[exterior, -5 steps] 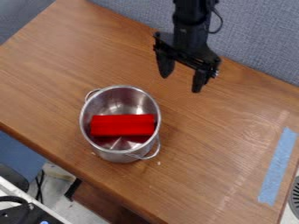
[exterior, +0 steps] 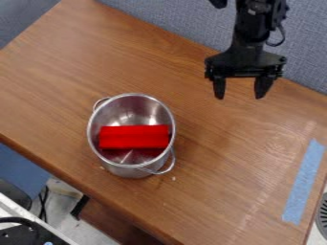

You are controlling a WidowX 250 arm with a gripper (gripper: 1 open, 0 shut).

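Note:
A steel pot [exterior: 128, 163] with side handles stands at the lower left of the wooden table [exterior: 102, 57], a red block [exterior: 134, 137] lying inside it. My gripper [exterior: 240, 88] is open above the back right of the table, its two black fingers apart with nothing visible between them, up and to the right of the pot.
A strip of blue tape [exterior: 303, 182] lies along the right side of the table. The back and middle of the table are clear. Cables and white hardware sit beyond the lower left edge.
My gripper has moved rightward across the back of the table. The pot and red block look unchanged.

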